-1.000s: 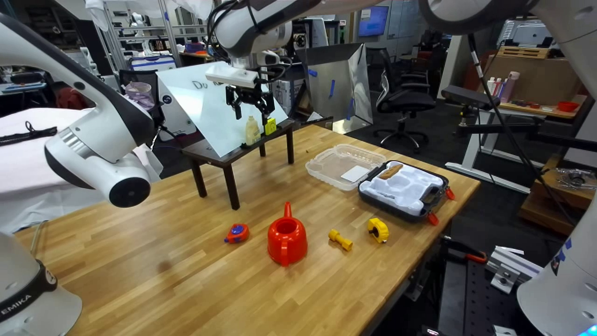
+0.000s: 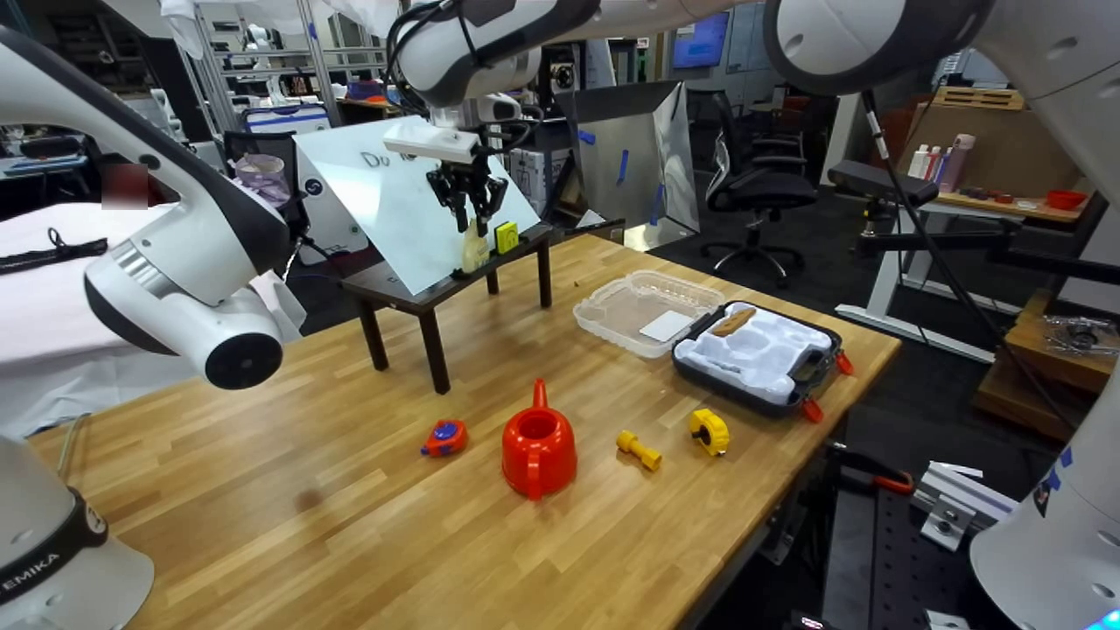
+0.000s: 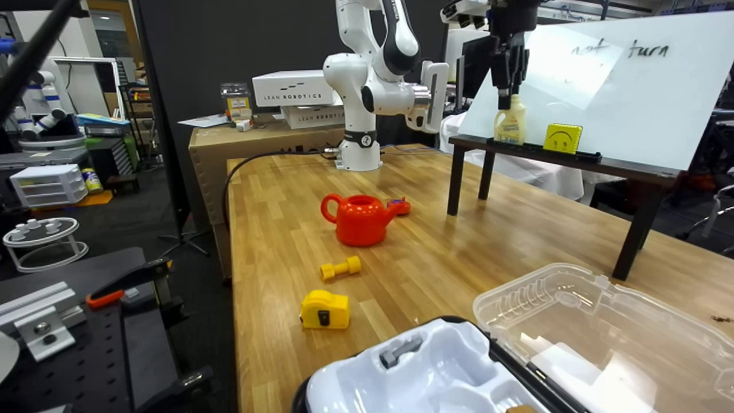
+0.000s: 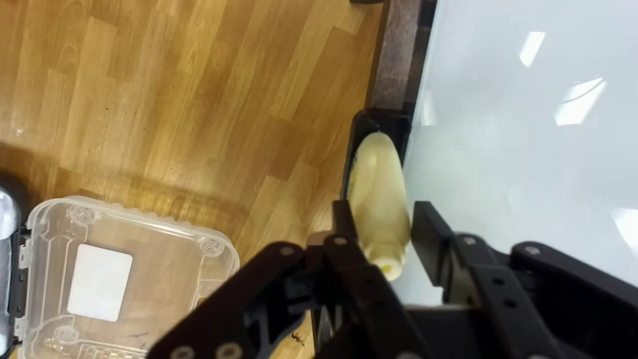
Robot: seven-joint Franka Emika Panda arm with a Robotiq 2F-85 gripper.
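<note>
A pale yellow bottle (image 2: 474, 250) stands upright on the dark raised shelf (image 2: 395, 287), in front of the leaning whiteboard (image 2: 362, 189). My gripper (image 2: 472, 225) points down at the top of this bottle. In the wrist view the bottle (image 4: 378, 179) lies between the two fingers, which are part open on either side of it. The right finger seems to leave a small gap; whether the left one touches cannot be told. In exterior view 2 the fingers overlap the bottle's top.
Right beside the bottle on the shelf is a yellow sponge-like block (image 3: 562, 138). The table carries a red watering can (image 2: 538, 451), a red tape measure (image 2: 445, 437), a yellow dumbbell-shaped piece (image 2: 638, 451), a yellow tape measure (image 2: 710, 431) and an open case (image 2: 758, 355). Its front left is clear.
My gripper's fingers have drawn closer together around the bottle's top; they were wide apart a second ago. The arm has shifted only slightly. The bottle stands in the same place.
</note>
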